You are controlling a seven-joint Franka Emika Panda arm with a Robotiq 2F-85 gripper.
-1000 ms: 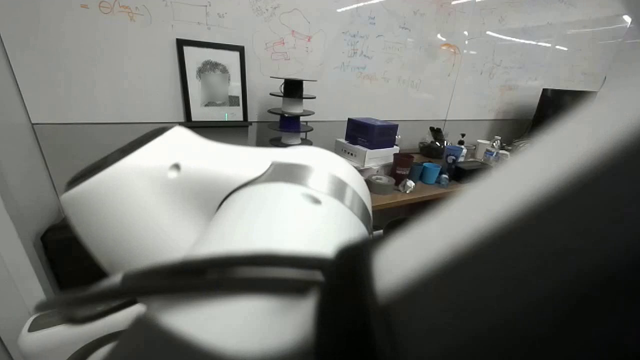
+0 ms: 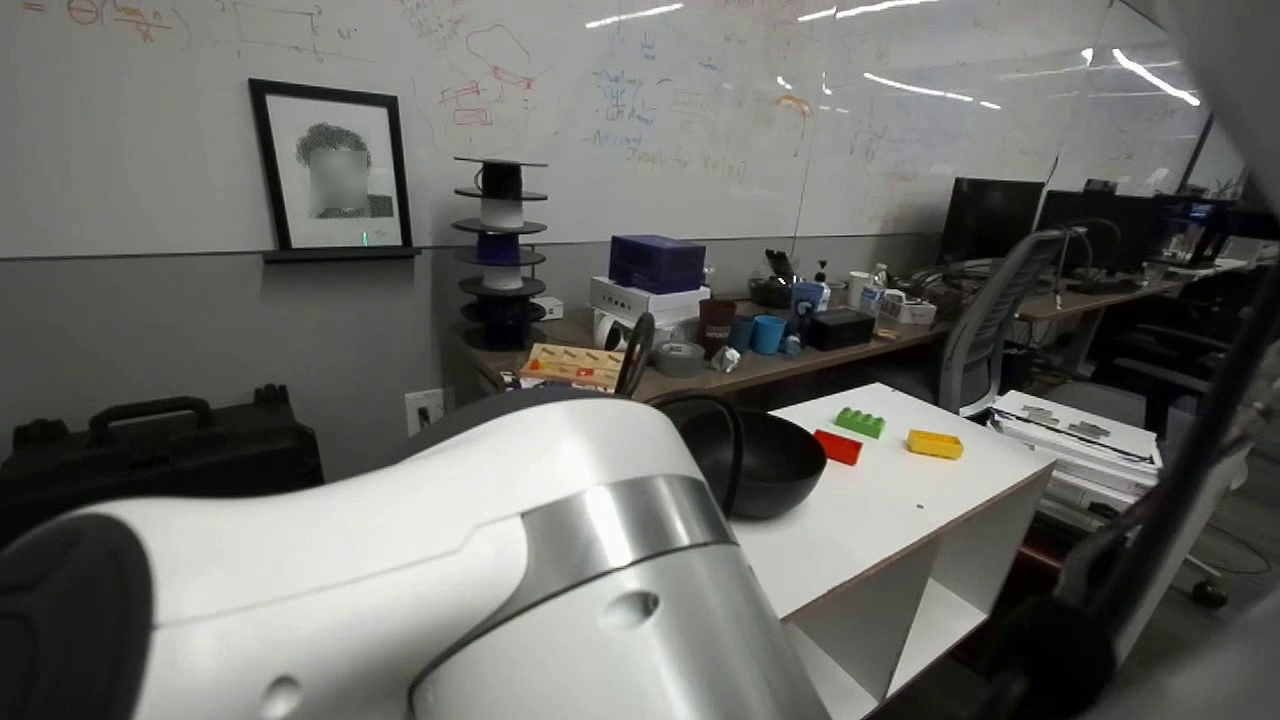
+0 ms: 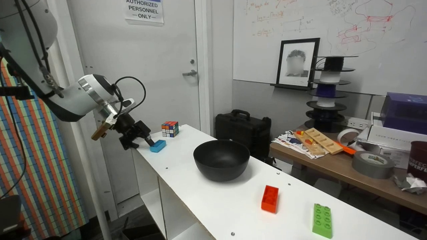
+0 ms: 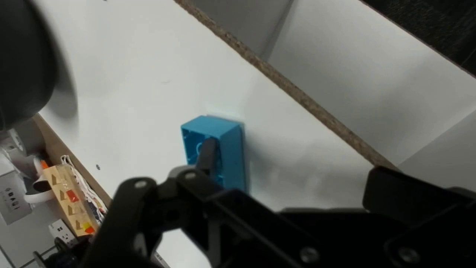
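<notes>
A blue toy brick lies on the white tabletop, close to its edge at the arm's end. In the wrist view the hollow side of this blue brick is visible. My gripper stands open, its two fingers wide apart. One dark finger overlaps the brick's hollow side; whether it touches or reaches inside, I cannot tell. The other finger is off to the right near the table edge. Seen from the side, the gripper is low beside the brick. In exterior view 1 it is hidden.
A Rubik's cube stands just behind the blue brick. Farther along are a black bowl, a red brick, a green brick and a yellow brick. Between brick and bowl the tabletop is clear.
In exterior view 1 the background has shifted left, and the arm covers a different part of the picture. The tabletop, the bowl and three bricks now show there.
</notes>
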